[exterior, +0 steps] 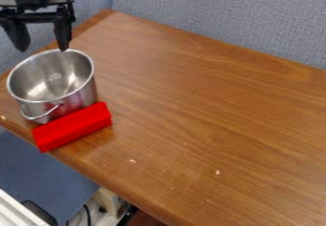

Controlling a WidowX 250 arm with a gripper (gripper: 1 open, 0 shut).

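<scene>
My black gripper [41, 37] is open at the top left, above the back of a steel pot [76, 89], with nothing visible between its fingers. The pot stands upright at the left edge of the wooden table and looks empty. A red rectangular block [72, 125] lies flat just in front of the pot, near the table's edge.
The middle and right of the table are clear. Grey padded walls [223, 6] stand behind it. A blue surface, white hardware and cables lie below the table's left edge.
</scene>
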